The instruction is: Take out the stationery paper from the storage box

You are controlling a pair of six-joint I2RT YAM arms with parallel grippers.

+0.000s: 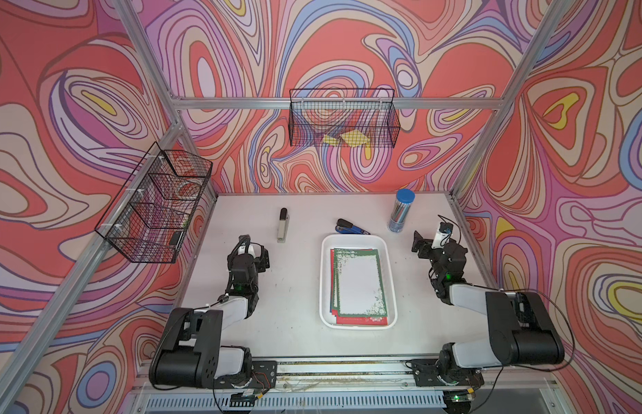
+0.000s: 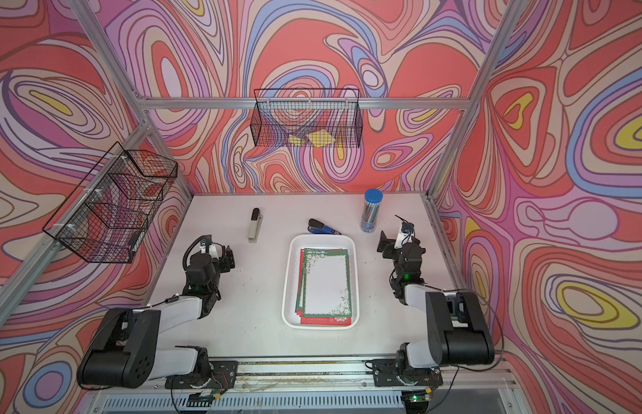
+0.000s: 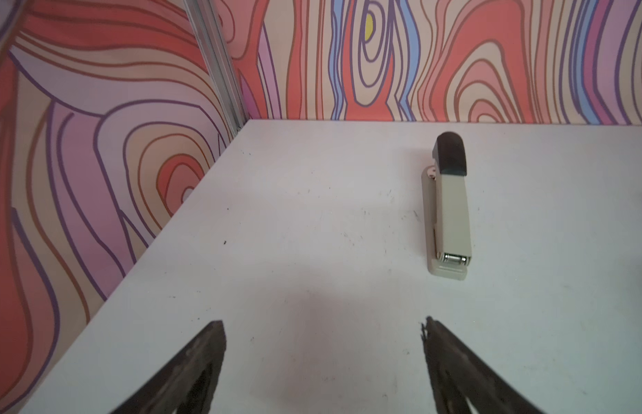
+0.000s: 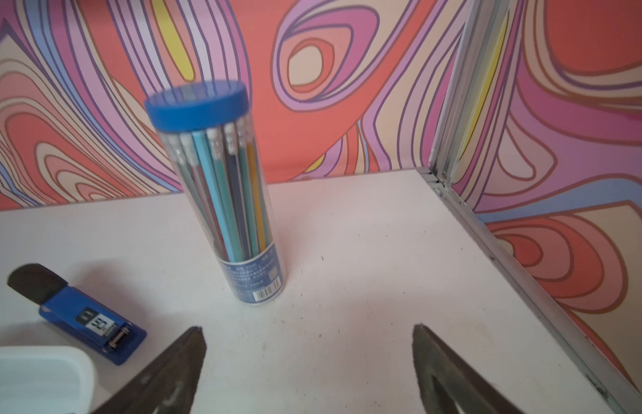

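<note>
In the top views, green-bordered stationery paper lies flat inside a white storage box, on top of red sheets. My left gripper is open over bare table to the left of the box; nothing is between its fingers. To the right of the box my right gripper also stands open and empty, apart from everything. The box's corner shows at the lower left of the right wrist view, where the paper is out of sight.
A beige stapler lies ahead of my left gripper. Behind the box are a blue stapler and an upright pencil tube with a blue lid. Wire baskets hang on the back and left. Table between left gripper and box is clear.
</note>
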